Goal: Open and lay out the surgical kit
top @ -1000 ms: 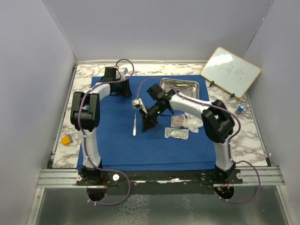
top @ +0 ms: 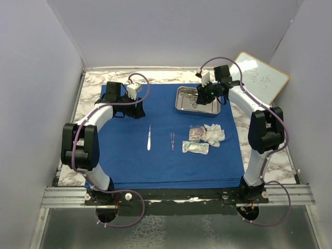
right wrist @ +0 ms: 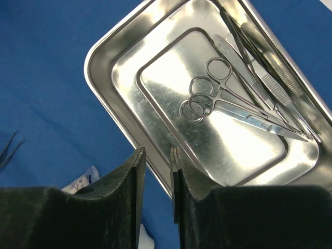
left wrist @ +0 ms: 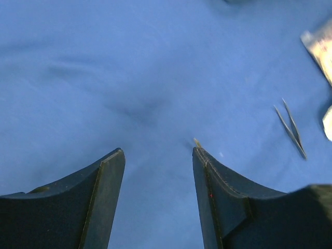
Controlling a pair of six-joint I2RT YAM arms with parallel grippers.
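The metal tray (top: 181, 108) lies at the back right of the blue cloth. In the right wrist view it holds scissors (right wrist: 220, 98) and several slim metal instruments (right wrist: 267, 80) along one side. My right gripper is above the tray's edge, its fingers a little apart with nothing between them. A scalpel (top: 149, 139) and tweezers (top: 173, 141) lie apart on the cloth. Over bare cloth at the back left, my left gripper is open and empty. Its right finger hides most of the scalpel in the left wrist view, leaving a tip (left wrist: 196, 142).
A small clear packet (top: 197, 133), crumpled white gauze (top: 213, 135) and a white wrapped packet (top: 195, 148) lie on the cloth right of the tweezers. A whiteboard (top: 259, 75) stands at the back right. The cloth's left and front parts are bare.
My right gripper has gone from above the tweezers to the tray at the back right; the tweezers now lie uncovered. My left gripper came nearer the front.
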